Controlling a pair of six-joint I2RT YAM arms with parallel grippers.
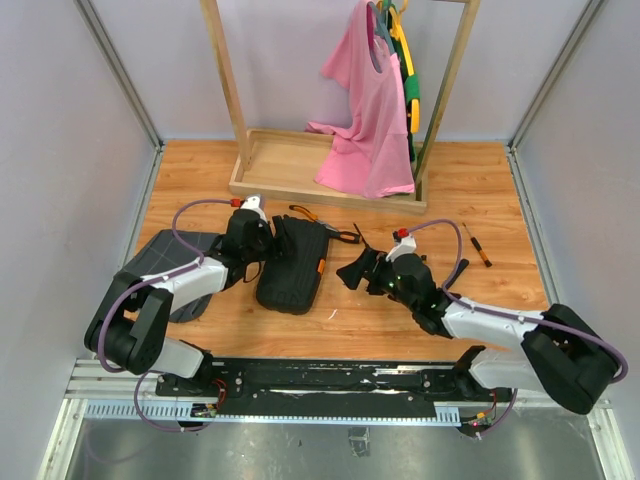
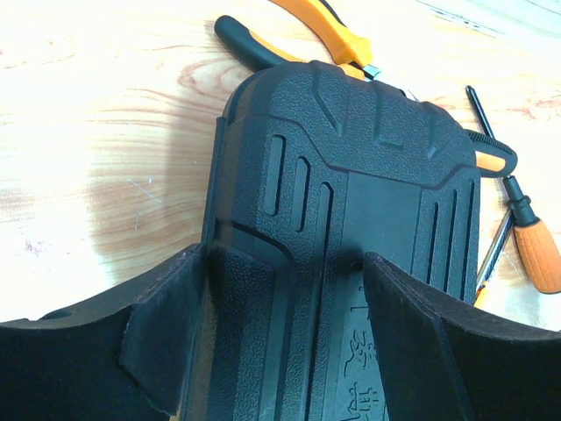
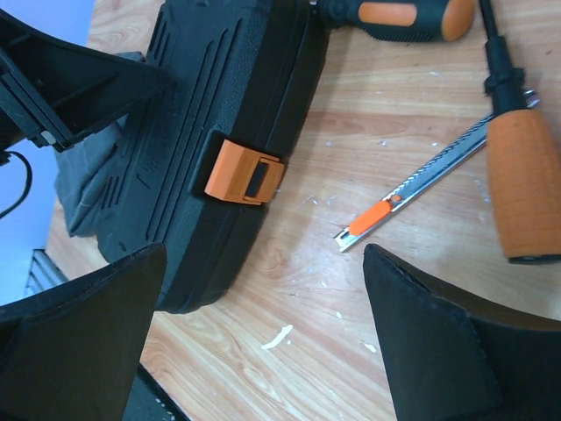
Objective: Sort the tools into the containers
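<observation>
A black hard case with an orange latch lies at the middle-left. My left gripper is at the case, its fingers part open over the body; contact is unclear. My right gripper stands open right of the case, nothing between its fingers. In the right wrist view lie a box cutter, an orange-handled screwdriver and another orange-black handle. Orange-handled pliers lie behind the case.
A grey mat lies left. A wooden rack with hanging clothes stands at the back. A small screwdriver lies far right. Bare table is at the front middle.
</observation>
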